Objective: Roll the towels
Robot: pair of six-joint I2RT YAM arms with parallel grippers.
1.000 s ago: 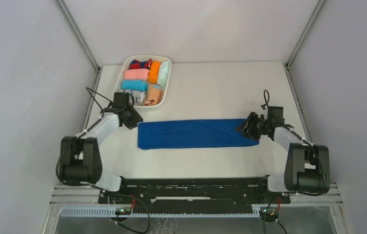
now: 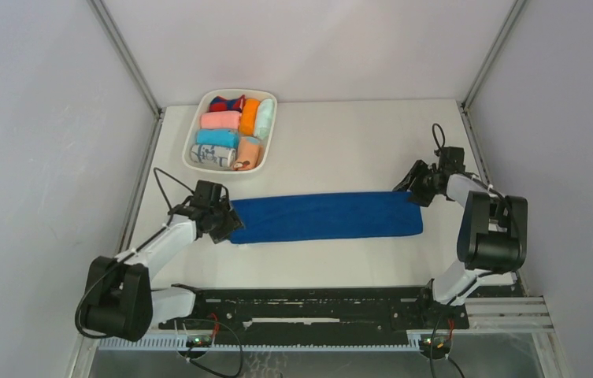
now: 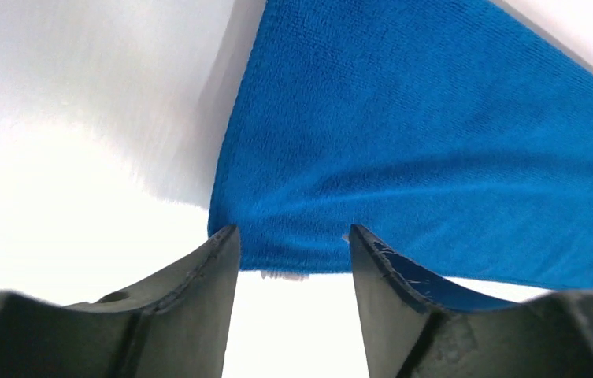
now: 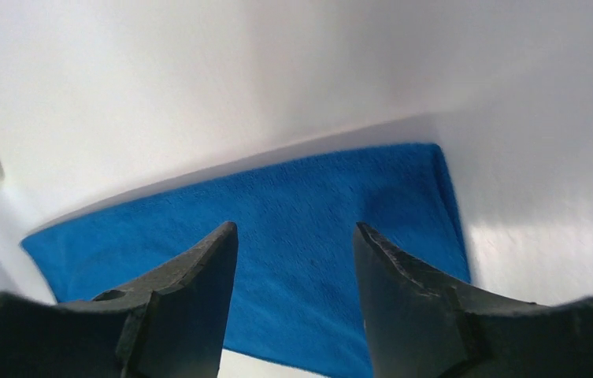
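Observation:
A blue towel [image 2: 328, 216] lies as a long flat strip across the middle of the table. At its left end, my left gripper has its fingers apart over the near left corner, with the towel's edge showing between them. My right gripper is open at the far right corner, and the blue cloth runs beneath and between its fingers without being pinched. In the right wrist view the towel's right end shows folded layers along its edge. A soft crease runs lengthwise through the cloth in the left wrist view.
A white basket [image 2: 188, 160] holding several rolled towels, among them an orange roll [image 2: 249, 116] and a grey patterned roll [image 2: 213, 155], stands at the back left. Bare table [image 2: 364, 146] stretches behind the towel and in front of it.
The left gripper has come down from the far left corner to the near left one. My right gripper has shifted back and rightward. The towel has slid slightly to the right.

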